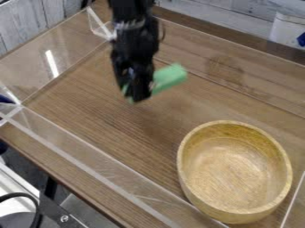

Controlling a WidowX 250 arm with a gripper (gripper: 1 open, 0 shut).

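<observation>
The black gripper (135, 82) is raised over the upper middle of the table in the camera view, motion-blurred. A green object (165, 78) is at its tip, toward the right, also blurred. The blur hides whether the fingers are closed on it.
A large round tan bowl (234, 174) stands at the lower right. The wooden table (102, 147) is clear at the centre and left. Clear plastic runs along the left side, with dark cables at the lower left.
</observation>
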